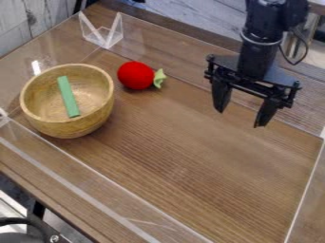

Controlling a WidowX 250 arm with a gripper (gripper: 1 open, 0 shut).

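A black robot arm reaches down from the top right, its gripper hanging low over the right side of the wooden table with its dark fingers spread apart and nothing visible between them. To its left, a red round object with a small green part lies on the table. At the far left a wooden bowl holds a green stick-like object.
A clear plastic V-shaped piece stands at the back left. The middle and front of the table are bare. A dark rounded object shows at the bottom left corner.
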